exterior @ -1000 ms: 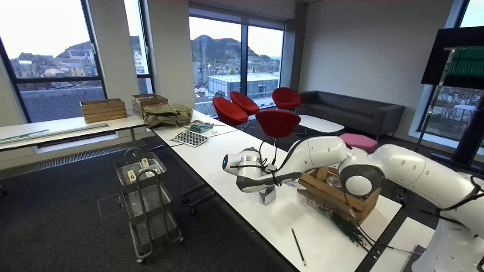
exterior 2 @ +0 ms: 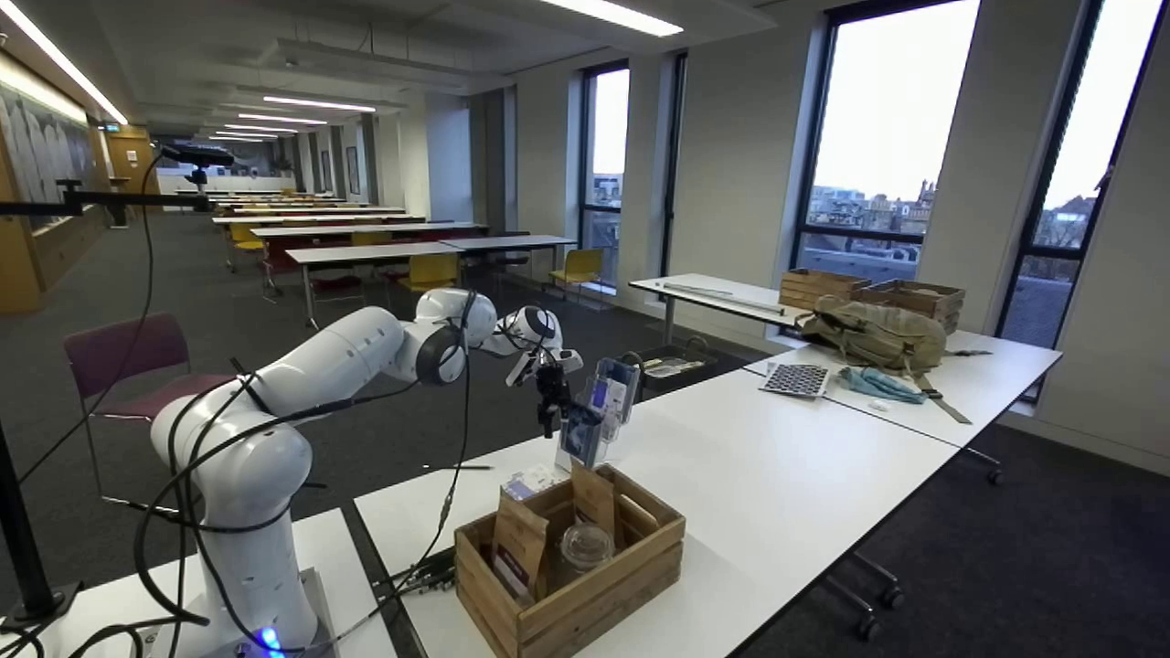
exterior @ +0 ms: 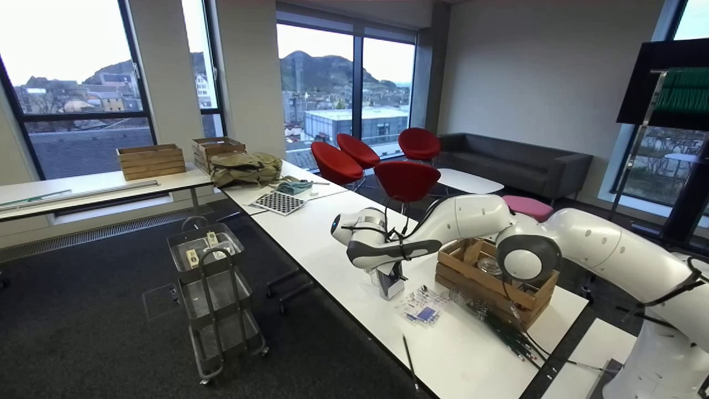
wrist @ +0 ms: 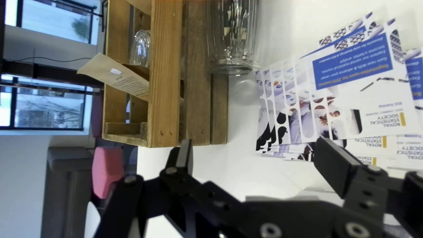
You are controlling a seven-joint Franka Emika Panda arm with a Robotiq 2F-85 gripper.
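Note:
With its fingers wide apart and nothing between them, my gripper is open above the white table. Several printed leaflets (wrist: 345,87) lie fanned out on the tabletop, just beyond the right finger in the wrist view. In exterior view 1 the leaflets (exterior: 422,312) rest between a clear leaflet holder (exterior: 390,287) and the wooden crate (exterior: 492,282). Exterior view 2 shows my gripper (exterior 2: 550,412) close beside the holder (exterior 2: 581,437), which has leaflets upright in it. A dark pencil (exterior: 410,359) lies by the table's front edge.
A clear glass (wrist: 232,59) lies on its side along the crate, with several dark pencils (exterior: 508,336) spilling from it. Paper packets (exterior 2: 518,546) and a clear lidded tub (exterior 2: 587,546) are in the crate. Toward the backpack (exterior: 244,169), the table's middle is clear.
The leaflets now lie spread on the table where bare surface showed before. The loose pencil has shifted toward the front edge. My gripper has moved slightly, with the wrist tilted differently.

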